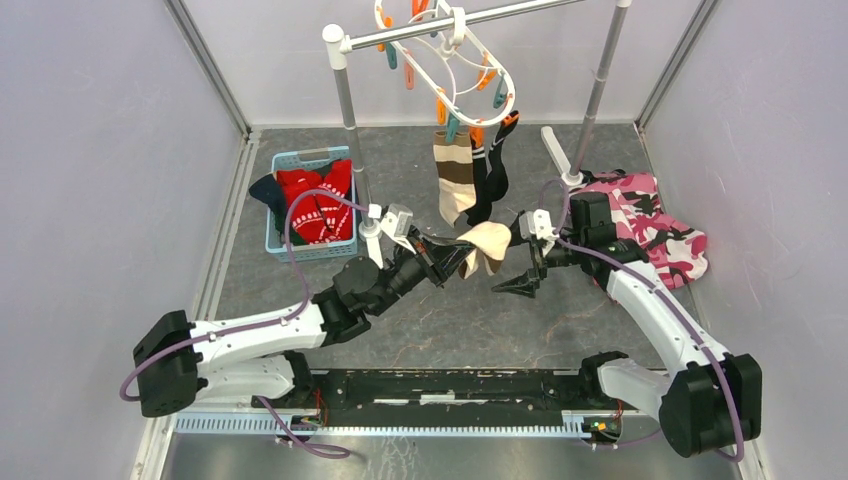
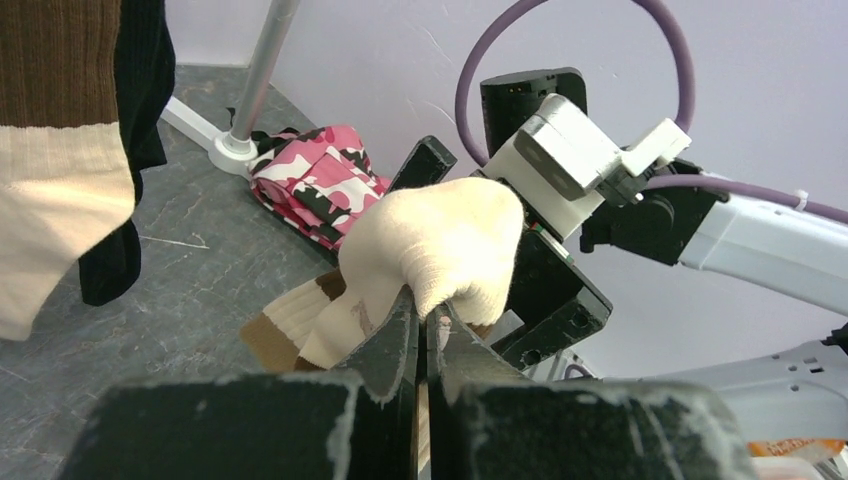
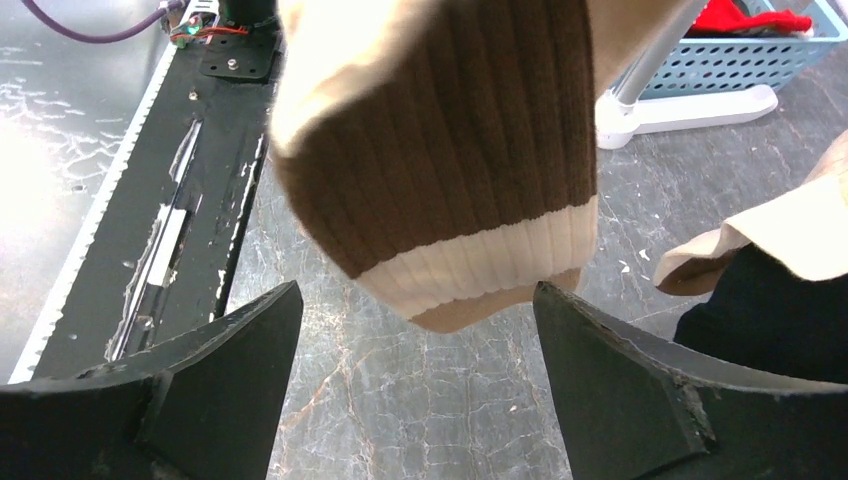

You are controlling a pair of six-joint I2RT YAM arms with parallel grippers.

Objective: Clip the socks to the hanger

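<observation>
A cream and brown sock [image 2: 430,240] is pinched in my left gripper [image 1: 462,247], which is shut on it, the cloth drooping on both sides of the fingers. Just to its right, my right gripper [image 1: 515,258] stands open, its fingers [image 3: 215,375] spread wide. In the right wrist view the striped sock [image 3: 470,150] hangs between and beyond those fingers, apparently not gripped. The white hanger [image 1: 490,62] carries several orange and teal clips. From its near edge hang a brown-striped sock [image 1: 455,170] and black socks [image 1: 496,168].
A blue basket [image 1: 312,252] with red and dark clothes stands at the left. On the right lies a pink camouflage cloth [image 1: 650,225]. A metal pole [image 1: 350,130] of the rack rises behind the left arm. Floor in front of the grippers is clear.
</observation>
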